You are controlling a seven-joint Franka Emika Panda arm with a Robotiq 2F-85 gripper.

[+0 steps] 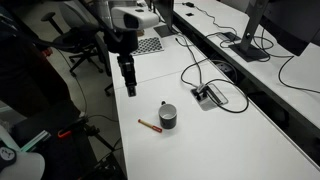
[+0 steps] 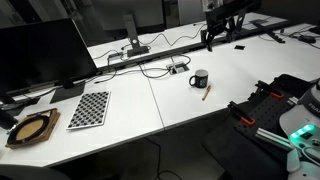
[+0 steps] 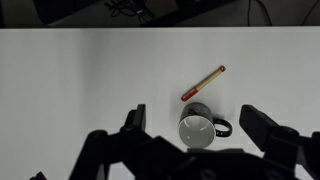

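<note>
A dark grey mug (image 1: 168, 117) stands upright on the white table, its rim and handle also visible in exterior view 2 (image 2: 199, 79). From above, the wrist view shows the mug (image 3: 197, 130) with its light inside and the handle to the right. Beside it, apart from the mug, lies an orange-brown marker with red ends (image 3: 203, 84). My gripper is open, its two dark fingers wide apart with the mug between them in the image. Exterior view 2 has the gripper (image 2: 222, 38) raised above the table, away from the mug, touching nothing.
Cables and a small adapter (image 1: 208, 95) lie behind the mug. A monitor (image 2: 65, 50) and a white perforated pad (image 2: 90, 110) stand farther along. The table between the mug and the pad is largely clear.
</note>
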